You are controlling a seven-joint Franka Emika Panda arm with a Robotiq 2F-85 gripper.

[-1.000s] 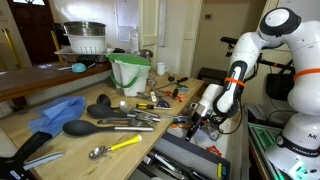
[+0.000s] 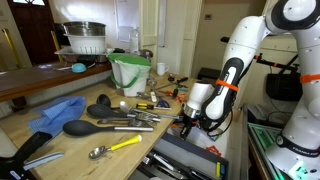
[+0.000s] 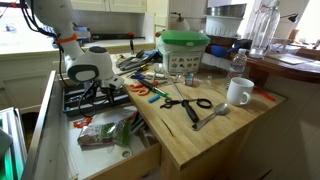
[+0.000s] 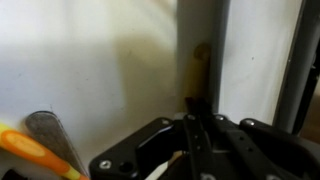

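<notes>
My gripper (image 2: pixel 197 131) reaches down into the open drawer (image 2: pixel 213 169) at the counter's front. In the other exterior view, the white wrist housing (image 3: pixel 88 66) hangs over the drawer's black organiser (image 3: pixel 72 101). The wrist view shows the dark gripper mechanism close to a pale drawer wall (image 4: pixel 225 60). A narrow tan strip (image 4: pixel 196 72) lies just ahead of the fingers, partly hidden by them. An orange-handled tool (image 4: pixel 35 150) rests at lower left. Shadow hides the fingertips, so their opening and any contact are unclear.
Bagged items (image 3: pixel 104 133) lie in the drawer's front part. Kitchen tools, including a yellow-handled one (image 2: pixel 127 143), and a blue cloth (image 2: pixel 57 113) cover much of the counter. A green-and-white bin (image 3: pixel 182 48) and a white mug (image 3: pixel 240 92) stand there too.
The arm's links have risen and straightened, and the wrist housing has shifted slightly left in the first exterior view. The gripper stays low at the drawer. Counter items look unmoved.
</notes>
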